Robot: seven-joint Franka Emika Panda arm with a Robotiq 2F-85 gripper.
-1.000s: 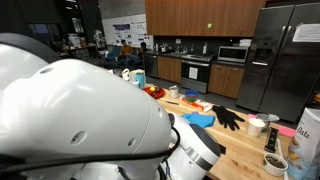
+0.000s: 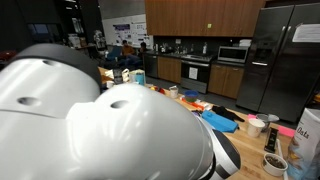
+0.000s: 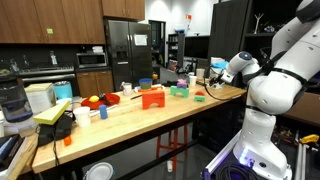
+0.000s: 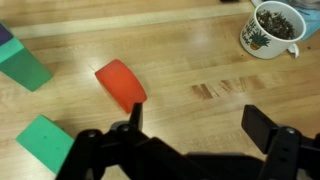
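In the wrist view my gripper is open above the wooden table, with nothing between its fingers. A red block (image 4: 121, 85) lies tilted just beyond the left finger. Two green blocks lie further left, one green block (image 4: 24, 66) higher up and another green block (image 4: 45, 142) low by the left finger. At the upper right stands a white mug (image 4: 262, 43) with a potted plant print, filled with dark bits. The white arm covers the left foreground of exterior view 1 and hides the gripper there.
In exterior view 1 a blue cloth (image 2: 219, 121), a black glove (image 2: 229, 113) and a white cup (image 2: 256, 128) lie across the table. A plastic bag (image 2: 306, 148) stands at the right edge. Bare wood lies below the mug in the wrist view.
In exterior view 1 the arm has shifted up and to the right, covering more of the table, including the red bowl and part of the blue cloth. The table objects look unmoved, except the blue cloth, which has shifted to the right.
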